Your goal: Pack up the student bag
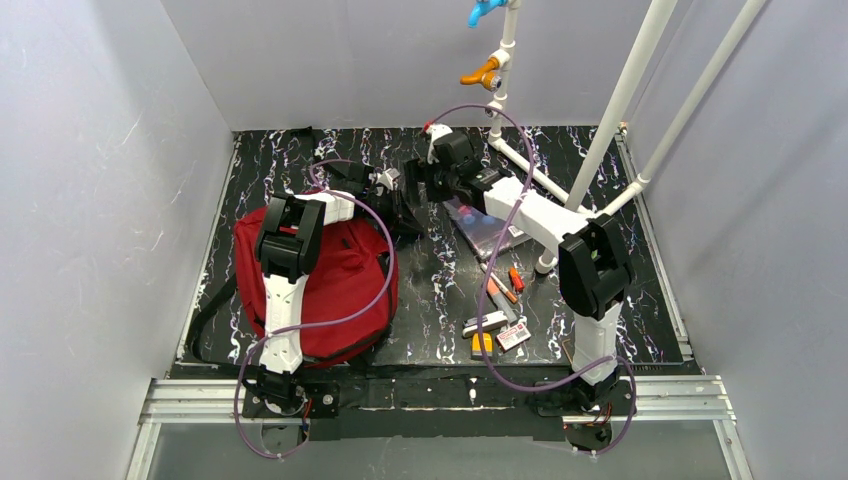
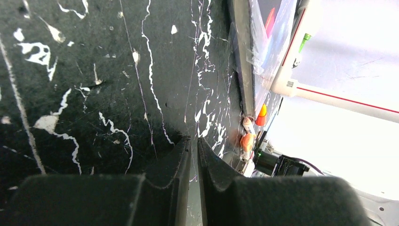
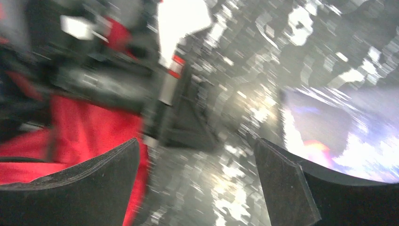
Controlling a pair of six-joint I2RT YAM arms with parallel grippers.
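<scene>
The book (image 1: 487, 232), in a clear cover, lies right of the middle on the black marbled table; its edge and loose plastic (image 2: 270, 49) show in the left wrist view. The left gripper is shut, with only a thin gap and nothing visible between its fingertips; it stands above the bag's upper right corner, apart from the book. Wide open and empty, my right gripper (image 1: 415, 180) faces the left one, up and left of the book. The red bag (image 1: 345, 265) lies on the left, partly under the left arm. Motion blurs the right wrist view.
Pens (image 1: 503, 285), an orange marker (image 1: 516, 279), a white-and-black item (image 1: 485, 324), a yellow item (image 1: 482, 346) and a small labelled box (image 1: 513, 336) lie at front centre-right. White pipes (image 1: 640, 90) rise on the right. Bare table lies between bag and book.
</scene>
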